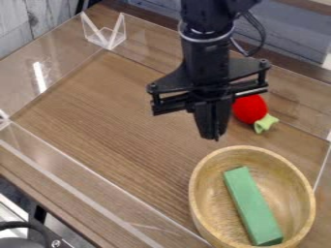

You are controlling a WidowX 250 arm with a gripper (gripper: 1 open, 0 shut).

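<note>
My black gripper (210,121) hangs over the middle of the wooden table (104,145), pointing down; whether its fingers are open or shut is unclear. Right of it lies a red ball-shaped object (249,109) with a small pale green piece (266,123) beside it, partly behind the arm. Below and to the right, a green rectangular block (251,205) lies in a wooden bowl (204,188).
A clear plastic corner piece with white edges (104,29) stands at the back left. The middle of the table is clear. A dark object sits at the lower left corner, partly out of frame.
</note>
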